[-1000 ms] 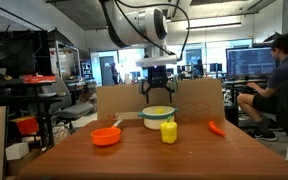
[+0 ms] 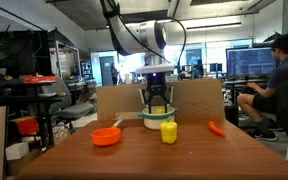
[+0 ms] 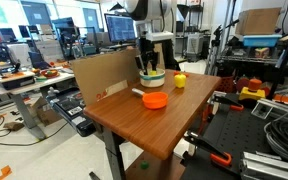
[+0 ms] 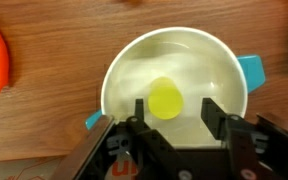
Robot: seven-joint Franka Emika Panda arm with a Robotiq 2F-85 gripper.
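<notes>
A white pot (image 2: 157,120) with teal handles stands on the wooden table, and a round yellow object (image 4: 165,98) lies on its floor. My gripper (image 2: 158,104) is directly above the pot, pointing down. In the wrist view, its black fingers (image 4: 139,108) are spread apart over the pot, with the yellow object seen between and beyond them. Nothing appears to be held. A yellow pepper-like object (image 2: 168,132) stands on the table in front of the pot.
An orange bowl (image 2: 106,136) is left of the pot, and a red chili (image 2: 216,128) lies to its right. Behind the pot rises a cardboard panel (image 2: 197,101). The table's front half (image 2: 164,163) is clear. A person (image 2: 280,75) sits beyond the right side.
My gripper has come down from higher up toward the pot's opening. The pot, bowl, chili and yellow object in front have stayed in place.
</notes>
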